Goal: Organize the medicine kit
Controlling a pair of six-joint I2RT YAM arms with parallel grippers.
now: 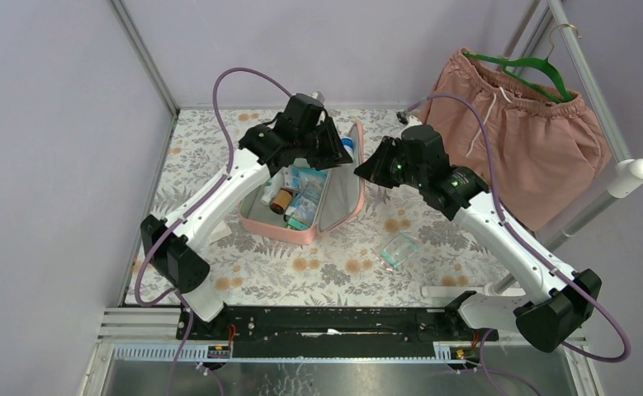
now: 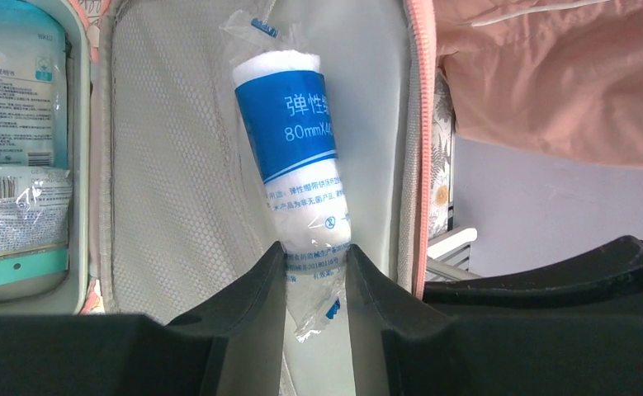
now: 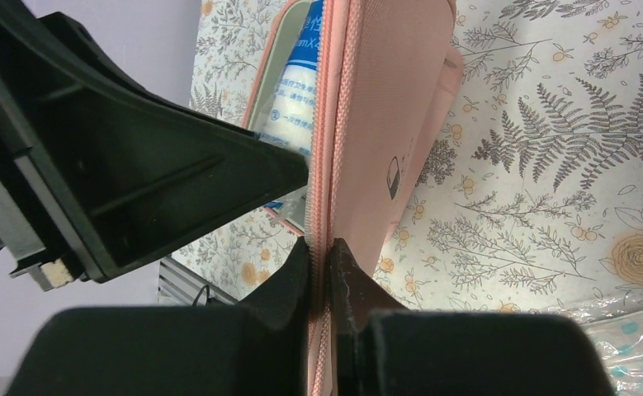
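Note:
The pink medicine kit stands open with packets, a brown bottle and boxes in its base. In the left wrist view a wrapped elastic bandage roll lies on the mesh-pocket side of the lid, with my left gripper at its lower end; how far its fingers are closed on the wrapper is unclear. My right gripper is shut on the lid's zippered edge, holding the lid raised. The bandage shows behind that edge in the right wrist view.
A clear bag lies right of the kit on the patterned mat. A pink pair of drawstring shorts hangs on a green hanger at the back right. The mat directly in front of the kit is clear.

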